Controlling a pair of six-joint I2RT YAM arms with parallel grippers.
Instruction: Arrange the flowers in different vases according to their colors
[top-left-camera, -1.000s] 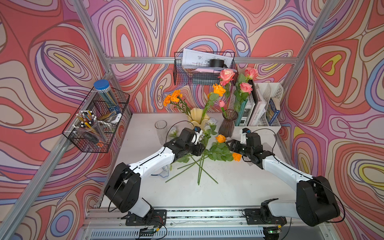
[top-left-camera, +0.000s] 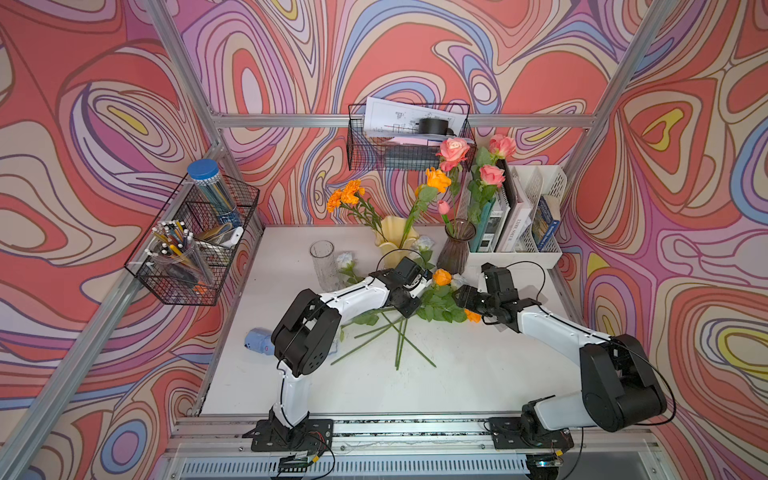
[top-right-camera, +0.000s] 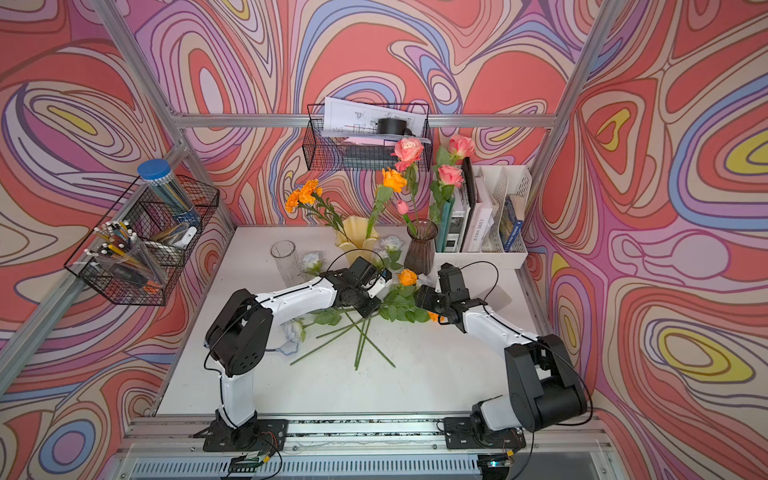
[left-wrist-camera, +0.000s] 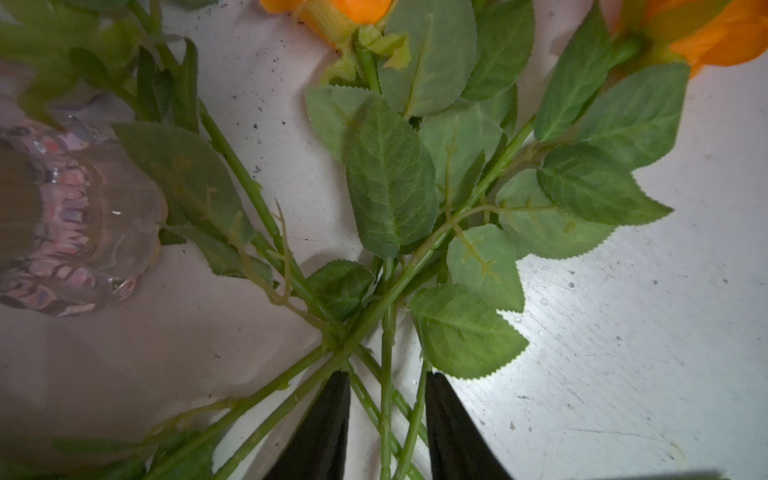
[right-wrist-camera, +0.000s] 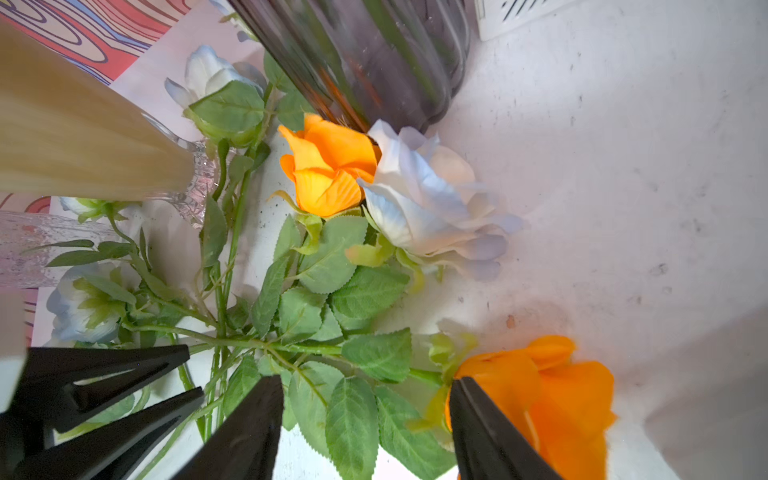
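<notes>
Loose flowers lie crossed mid-table: an orange rose (right-wrist-camera: 328, 164), a white-blue rose (right-wrist-camera: 436, 196) beside it, and another orange rose (right-wrist-camera: 536, 400). My left gripper is part open above the crossed stems (left-wrist-camera: 388, 352), which run below and between its fingers without being gripped. My right gripper stands open over leaves and stem just short of the nearer orange rose's head. At the back are a yellow vase (top-left-camera: 397, 233) with orange flowers (top-left-camera: 349, 194), a dark vase (top-left-camera: 456, 249) with pink roses (top-left-camera: 453, 152), and an empty clear vase (top-left-camera: 324, 264).
White-blue roses (right-wrist-camera: 84, 304) also lie near the clear and yellow vases. A white file holder (top-left-camera: 520, 257) with books stands back right. A blue thing (top-left-camera: 258, 341) lies at the left, by the left arm. The front of the table is free.
My left arm has swung in, its gripper moving down and right over the stems. The right gripper has shifted slightly left. The flowers appear unmoved.
</notes>
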